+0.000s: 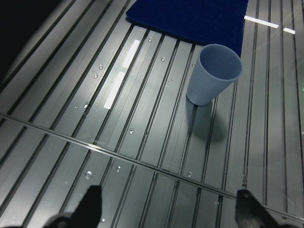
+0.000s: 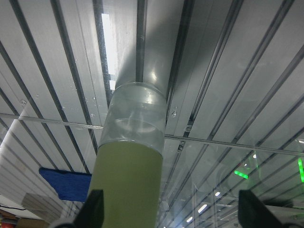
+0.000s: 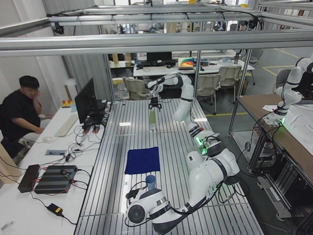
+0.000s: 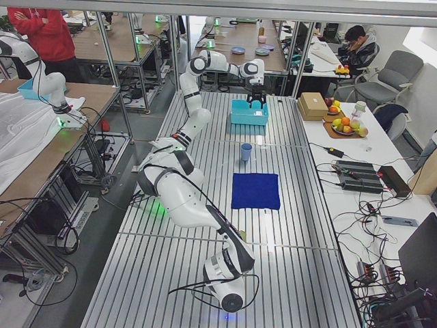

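A blue cup [image 3: 150, 181] [image 4: 246, 153] [image 1: 212, 76] stands upright on the slatted table, beside a dark blue cloth [image 3: 142, 160] [image 4: 255, 191] [image 1: 190, 19]. My left gripper [image 4: 257, 101] is open, with the cup ahead of it and nothing between its fingers. A tall clear bottle with a green upper part [image 3: 152, 120] [image 2: 126, 180] stands on the other side of the cloth. My right gripper [image 3: 155, 104] is open above the bottle, its fingers either side in the wrist view; contact is not visible.
A teal bin [image 4: 249, 117] sits at the table end beneath the left gripper. A side desk [image 3: 54, 205] holds electronics, cables and fruit. The metal frame surrounds the table; much of the slatted surface around cloth and cup is clear.
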